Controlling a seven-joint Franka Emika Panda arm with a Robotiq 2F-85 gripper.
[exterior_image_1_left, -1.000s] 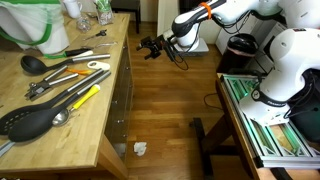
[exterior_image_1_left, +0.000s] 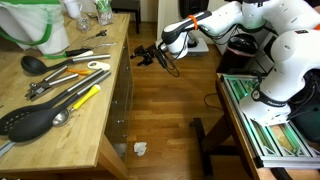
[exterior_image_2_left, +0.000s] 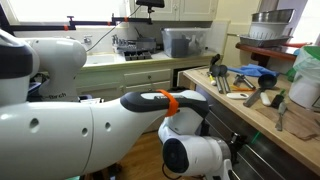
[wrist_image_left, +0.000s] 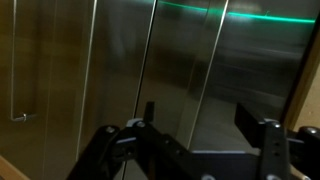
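My gripper (exterior_image_1_left: 147, 56) hangs low beside the counter, close to its drawer fronts. In the wrist view the gripper has its two dark fingers apart, with nothing between them. Beyond them are shiny metal drawer fronts (wrist_image_left: 175, 65), crossed by pale edges and a green streak of light. Whether a finger touches a drawer cannot be told. In exterior view 2 the dark gripper shows past the large white arm's end.
Spoons, a black skimmer (exterior_image_1_left: 35, 122), a yellow-handled tool (exterior_image_1_left: 87, 97) and other utensils lie on the wooden counter (exterior_image_1_left: 88, 135). A white bucket (exterior_image_1_left: 45, 30) stands behind. The wooden floor (exterior_image_1_left: 170, 110) is largely clear, apart from a small white scrap (exterior_image_1_left: 140, 148).
The arm's far end and gripper have shifted slightly over the last second, staying near the drawer fronts. Utensils and bucket have not moved.
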